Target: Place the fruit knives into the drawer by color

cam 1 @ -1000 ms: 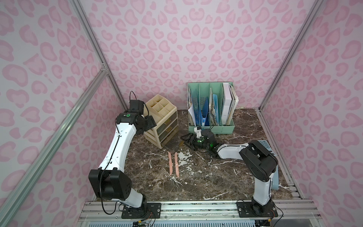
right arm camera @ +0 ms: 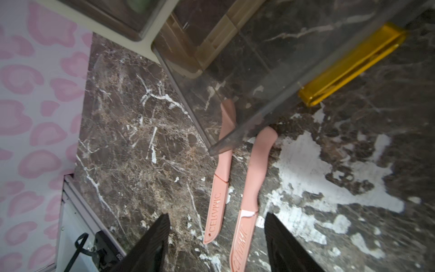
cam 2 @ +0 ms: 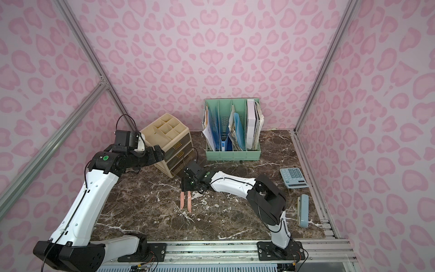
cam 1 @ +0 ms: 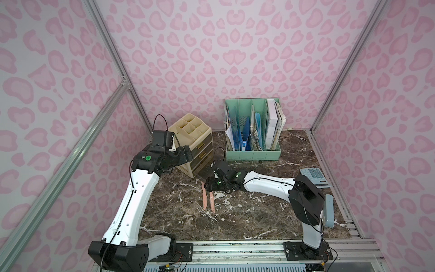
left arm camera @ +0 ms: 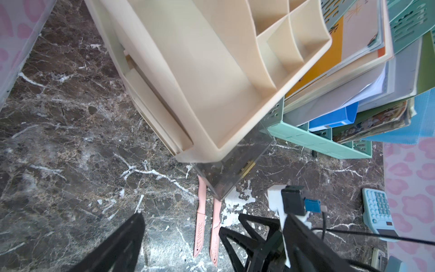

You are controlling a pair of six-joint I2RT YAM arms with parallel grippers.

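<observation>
Two pink knives lie side by side on the marble: the left knife [right arm camera: 216, 206] and the right knife [right arm camera: 256, 170]. Their upper ends are near a pulled-out clear drawer with a yellow handle [right arm camera: 351, 63] at the bottom of the beige organizer [cam 1: 190, 122]; it overhangs part of the left knife. My right gripper is low over the knives, open, nothing between its fingers. My left gripper hangs high beside the organizer, part open and empty.
The green file holder [cam 1: 251, 155] stands at the back. The calculator [cam 2: 293, 176] and stapler [cam 2: 302, 210] lie at the right edge. The front of the table is clear.
My right gripper has moved left and toward the front, from beside the drawer to over the knives. My left gripper has drawn slightly right and toward the front.
</observation>
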